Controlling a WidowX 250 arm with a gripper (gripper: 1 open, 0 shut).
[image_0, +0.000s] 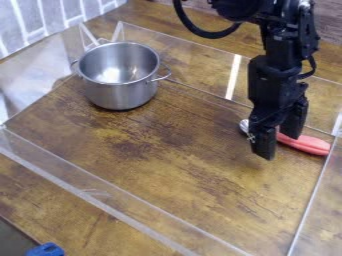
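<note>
My gripper hangs low over the right side of the wooden table, its black fingers pointing down around a red-handled utensil with a pale end. The utensil lies on the table, partly hidden behind the fingers. The fingers stand apart.
A steel pot with side handles sits at the upper left. A blue object is at the lower left corner. The middle and front of the wooden table are clear.
</note>
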